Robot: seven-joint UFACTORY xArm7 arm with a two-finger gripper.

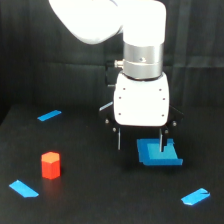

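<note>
An orange-red hexagonal block (50,165) sits on the dark table at the left. A flat blue object (157,153), perhaps a shallow tray or box, lies right of centre; its upper part is overlapped by a finger. My gripper (139,141) points down at the middle of the view, over or in front of the blue object. Its two thin fingers stand wide apart, open, with nothing visible between them. The right fingertip overlaps the blue object in the view; whether they touch I cannot tell. Well to the left of the gripper, the block stands clear of it.
Blue tape strips mark the table at the back left (49,115), front left (23,188) and front right (195,197). Bare dark table (110,190) spreads across the front and between block and blue object. A dark curtain hangs behind.
</note>
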